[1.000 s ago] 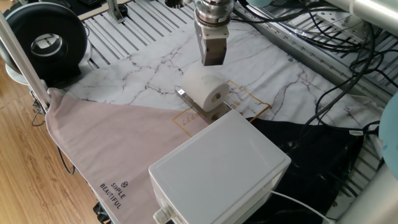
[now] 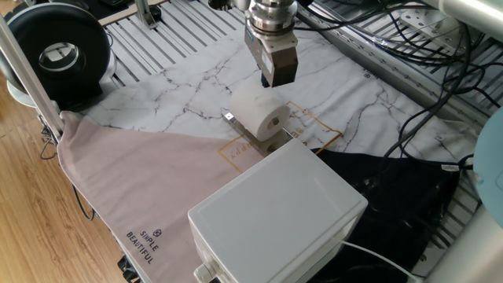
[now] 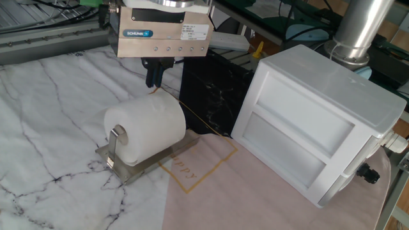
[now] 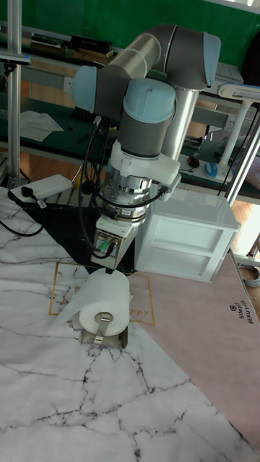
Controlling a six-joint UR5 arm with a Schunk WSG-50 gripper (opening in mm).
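A white paper roll (image 3: 146,128) sits on a metal holder (image 3: 142,167) on the marble-patterned cloth. In exterior view 3, a loose flap of paper (image 4: 71,307) hangs off the roll's left side. Just above the roll stands my gripper (image 3: 153,85), pointing down. Its dark fingers (image 3: 151,75) are together, with nothing visible between them. A small space seems to separate the fingertips from the paper in exterior view 2. From exterior view 1 the gripper (image 2: 266,84) is over the roll's far side, its fingers mostly hidden by its body.
A white drawer box (image 3: 307,121) stands close to the roll, on the pink and black parts of the cloth (image 2: 141,173). Cables (image 2: 464,86) run along one table edge. A black ring-shaped object (image 2: 59,59) is in the far left corner. Much of the marble area is free.
My gripper has turned about its vertical axis and shifted slightly to the right in exterior view 1. The roll, its holder and the box have stayed in place.
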